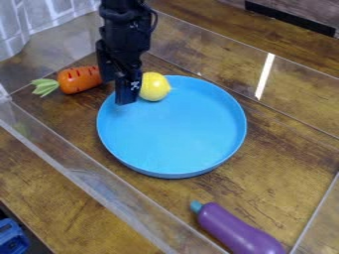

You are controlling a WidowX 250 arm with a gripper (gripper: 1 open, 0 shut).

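My black gripper (pixel 127 81) hangs at the upper left edge of a blue plate (pixel 172 129), open, with its fingers between an orange carrot (pixel 81 78) with green top and a yellow round object (pixel 155 87) on the plate's back edge. I cannot tell whether it touches either.
A purple eggplant (pixel 236 229) lies at the front right. A clear barrier runs along the left, with a blue object (pixel 10 237) at the lower left corner. The wooden table (pixel 272 119) is otherwise clear at the right.
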